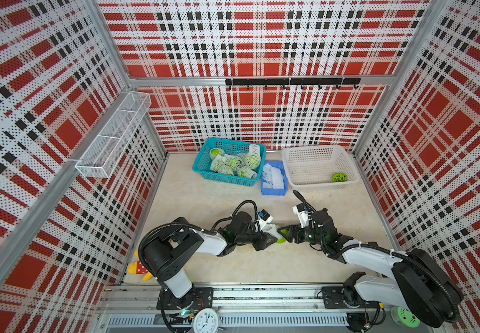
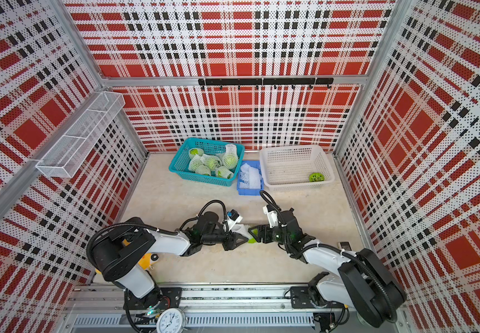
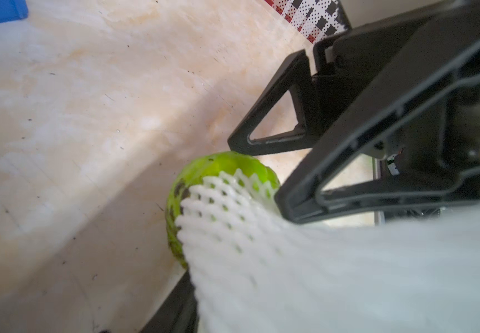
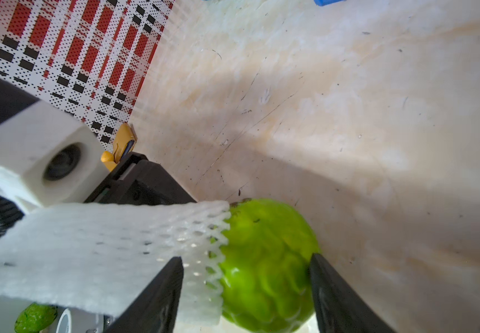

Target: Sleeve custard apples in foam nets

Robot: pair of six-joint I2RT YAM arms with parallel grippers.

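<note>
A green custard apple point(image 4: 270, 260) rests at the front middle of the table, its end bare. White foam net point(image 3: 234, 238) covers part of the fruit and trails loosely back over my left gripper point(image 1: 267, 238). One dark left finger point(image 3: 176, 308) shows beside the net in the left wrist view; the net hides the other, so how far its fingers are parted is unclear. My right gripper point(image 1: 285, 233) comes in from the right, open, its two fingers point(image 4: 328, 291) apart on either side of fruit and net. One right fingertip point(image 3: 292, 205) lies against the net's rim.
A teal basket point(image 1: 200, 166) with several netted fruits stands at the back. Beside it are a blue tray point(image 1: 273, 192) of foam nets and a white basket point(image 1: 312, 182) holding one bare custard apple point(image 1: 339, 177). The table between is clear.
</note>
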